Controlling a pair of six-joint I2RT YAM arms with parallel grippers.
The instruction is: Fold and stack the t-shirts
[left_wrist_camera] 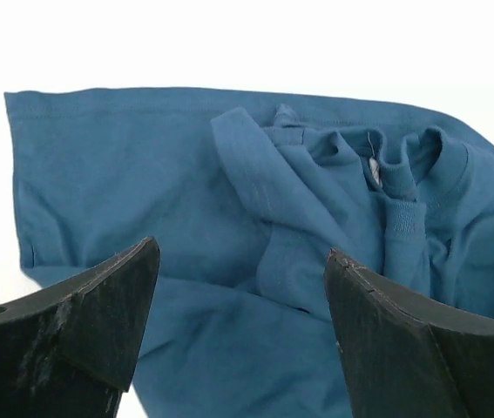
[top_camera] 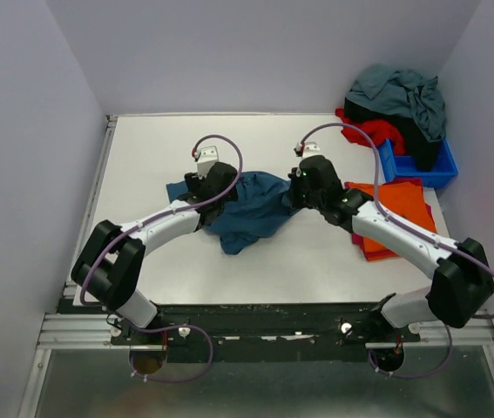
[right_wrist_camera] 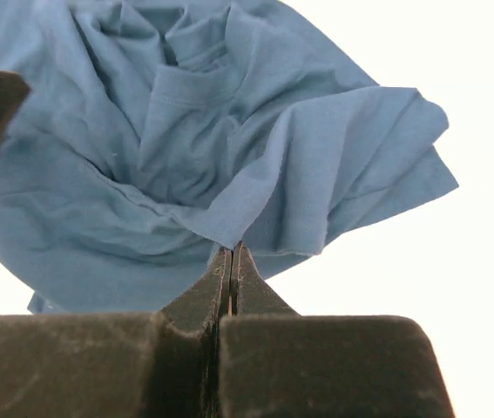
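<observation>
A crumpled blue t-shirt (top_camera: 251, 222) lies spread on the white table. My left gripper (top_camera: 213, 193) hovers over its left part; in the left wrist view its fingers (left_wrist_camera: 98, 331) are apart with cloth below and nothing visibly between. My right gripper (top_camera: 294, 192) is at the shirt's right part; in the right wrist view its fingertips (right_wrist_camera: 233, 247) meet at a raised fold of the blue cloth, pinching it.
Folded orange and red shirts (top_camera: 399, 218) are stacked at the right. Behind them a blue bin (top_camera: 438, 170) holds a heap of teal, black and red clothes. The table's back left and front are clear.
</observation>
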